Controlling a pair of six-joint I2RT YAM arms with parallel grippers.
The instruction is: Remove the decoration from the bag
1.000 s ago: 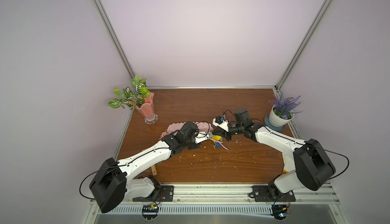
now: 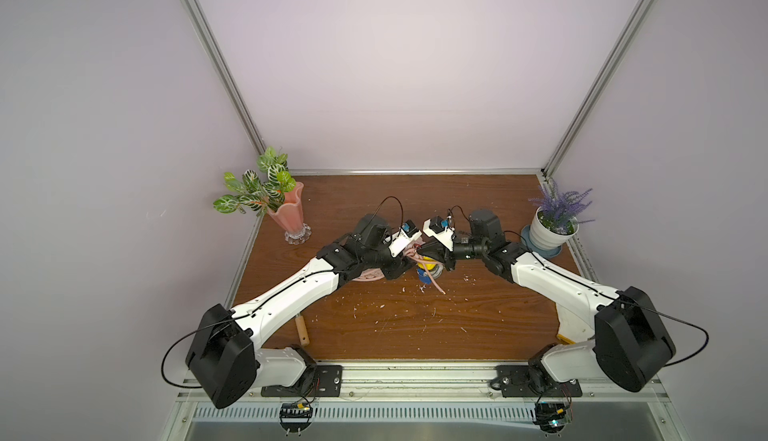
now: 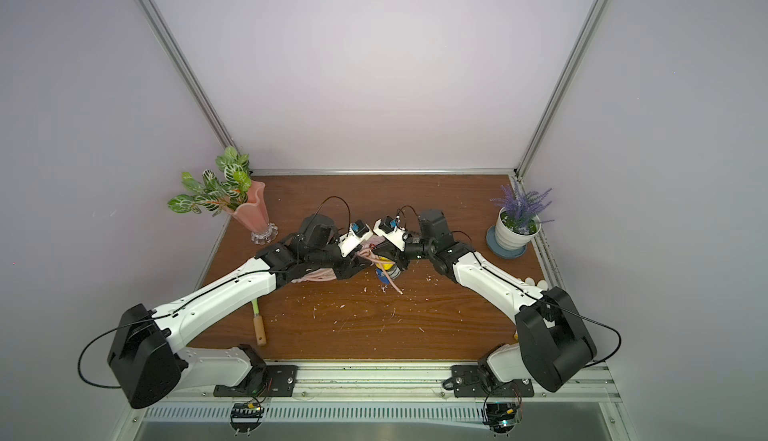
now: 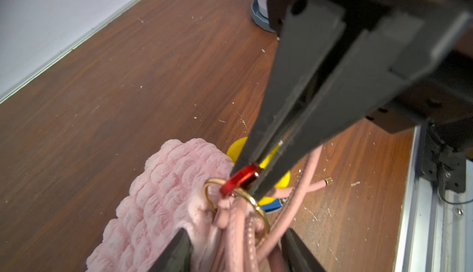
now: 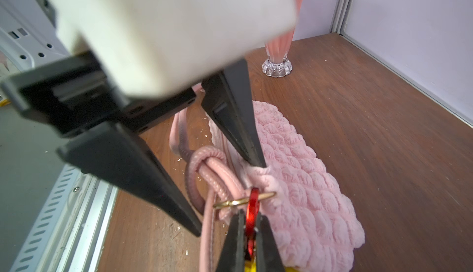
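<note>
The pink quilted bag (image 5: 310, 198) lies in the middle, partly hidden by both arms in the top views. My left gripper stands open around its pink straps (image 4: 236, 232) beside the gold ring (image 5: 231, 202). My right gripper is shut on a red clip (image 5: 252, 203) hooked through that ring, with a yellow decoration (image 4: 236, 146) and a blue piece (image 4: 271, 206) hanging below it, partly hidden behind the fingers.
A pink vase with plant (image 2: 288, 213) stands back left, a lavender pot (image 2: 548, 237) on the right. A wooden-handled tool (image 2: 302, 329) lies front left. The back of the table is otherwise clear.
Over the last second both arms have moved up, staying close together. The bag is more hidden by the left arm in the top left view.
</note>
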